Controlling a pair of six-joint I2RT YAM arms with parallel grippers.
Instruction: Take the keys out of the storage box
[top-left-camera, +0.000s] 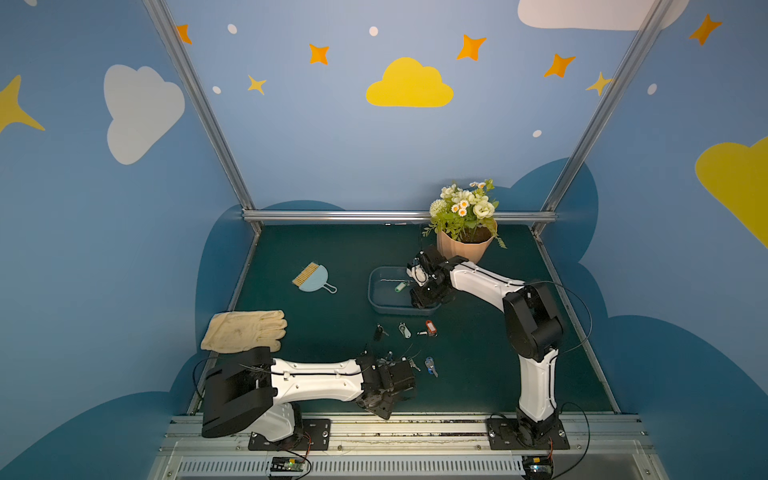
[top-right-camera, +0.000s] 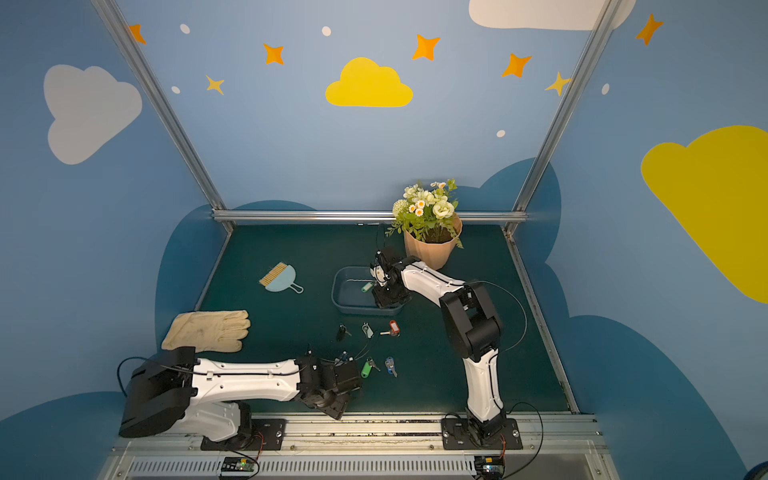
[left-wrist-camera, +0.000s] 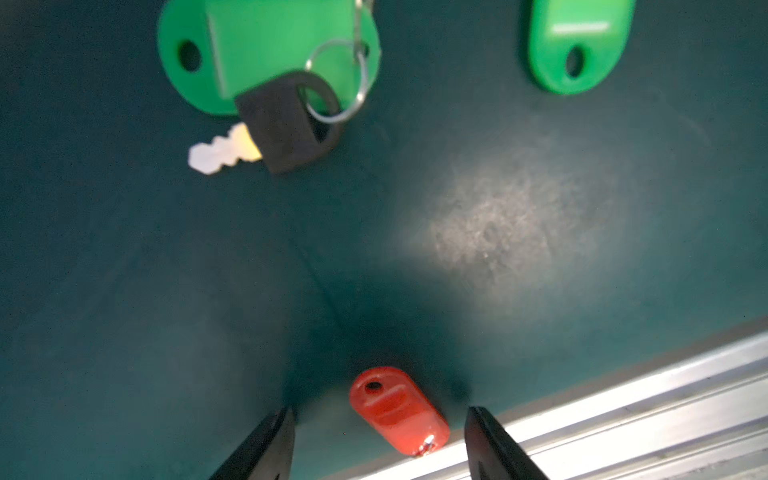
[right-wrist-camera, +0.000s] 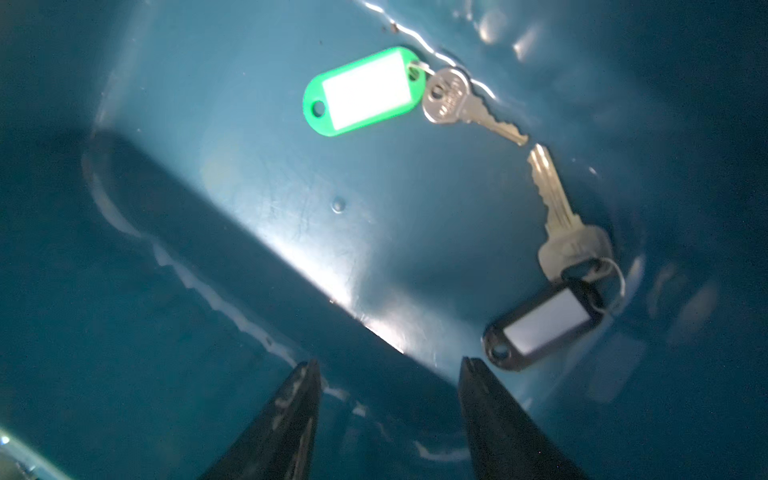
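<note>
A green-tagged key (right-wrist-camera: 364, 92) and a black-tagged key (right-wrist-camera: 548, 324) lie on the floor of the blue storage box (top-left-camera: 392, 311). My right gripper is open over the box's right part, with both keys apart from its fingers. Close to the table's front edge, my left gripper is open too. A red tag (left-wrist-camera: 404, 420) shows between its fingertips in the left wrist view, lying on the table; the left gripper hides it in the top left view. A green tag with a black-headed key (left-wrist-camera: 292, 128) lies farther off.
Several tagged keys lie before the box, among them a red one (top-right-camera: 393, 328), a green one (top-right-camera: 367, 369) and a blue one (top-right-camera: 390, 365). A flowerpot (top-left-camera: 465, 244) stands right behind the box. Glove (top-left-camera: 244, 330) and brush with dustpan (top-left-camera: 316, 277) lie left.
</note>
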